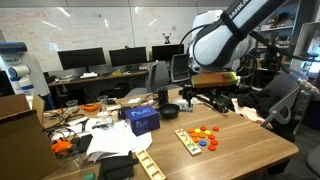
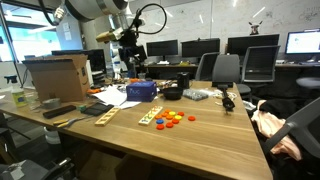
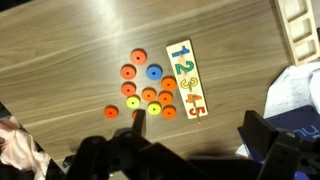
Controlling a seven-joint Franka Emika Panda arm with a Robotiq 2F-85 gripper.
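Observation:
My gripper is open in the wrist view, its dark fingers wide apart and nothing held between them. Below it on the wooden table lies a narrow board (image 3: 186, 80) with coloured numerals 1 to 5. Beside the board is a loose cluster of small round discs, mostly orange, with a few yellow ones and a blue disc (image 3: 154, 72). In exterior view 1 the gripper (image 1: 205, 92) hangs well above the table, clear of the board (image 1: 188, 141) and the discs (image 1: 212, 141).
Another light wooden board with recesses (image 1: 148, 165) lies toward the near left. A blue box (image 1: 142, 120), white papers (image 1: 108, 142) and a black bowl (image 1: 170, 111) stand farther back. To the right of the discs, the table (image 1: 250, 155) is bare.

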